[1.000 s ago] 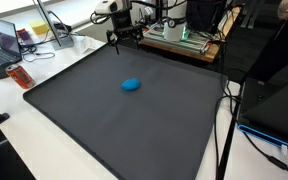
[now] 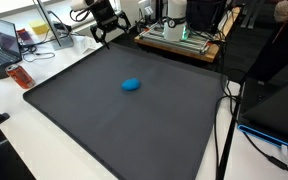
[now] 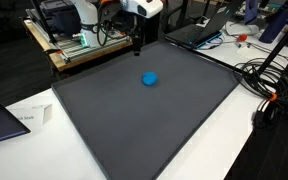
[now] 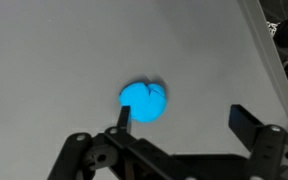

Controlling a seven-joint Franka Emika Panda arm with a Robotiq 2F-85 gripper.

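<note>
A small bright blue rounded object lies on the dark grey mat. In the wrist view the blue object shows a notch or crease along its upper edge, nearer the left finger than the right one. My gripper stands open above the mat, with its fingers wide apart and nothing held. In the second exterior view the blue object is clear of the gripper, which hangs behind it near the mat's far edge.
A red can stands off the mat's left edge, with a laptop behind it. Black cables lie beside the mat in the second exterior view. Most of the mat is bare.
In exterior view 1 the arm and gripper have shifted slightly left at the far edge of the mat. The blue object has stayed in place.
</note>
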